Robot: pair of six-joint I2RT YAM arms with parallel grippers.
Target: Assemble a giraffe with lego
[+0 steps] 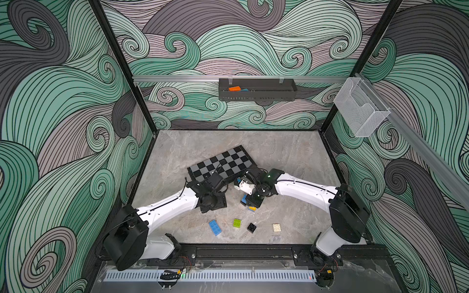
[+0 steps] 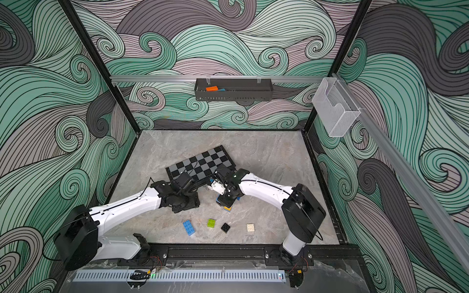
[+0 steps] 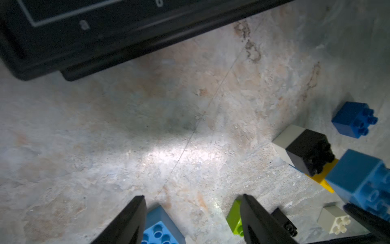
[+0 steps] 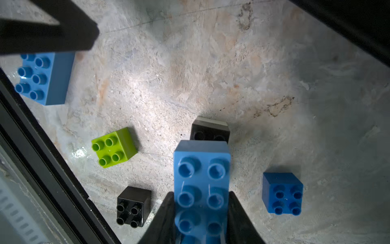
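Observation:
My right gripper is shut on a long blue brick, its studs facing the camera. Below that brick, a black brick joined to a white one shows in the left wrist view. Part of a yellow brick appears between the black brick and the blue one. Whether the blue brick is joined to these cannot be told. My left gripper is open above bare table, left of the right gripper. Another long blue brick and a green brick lie on the table toward the front.
A black brick and a cream brick lie near the front edge. A small dark blue brick sits beside the held one. The checkered board occupies the table's back middle.

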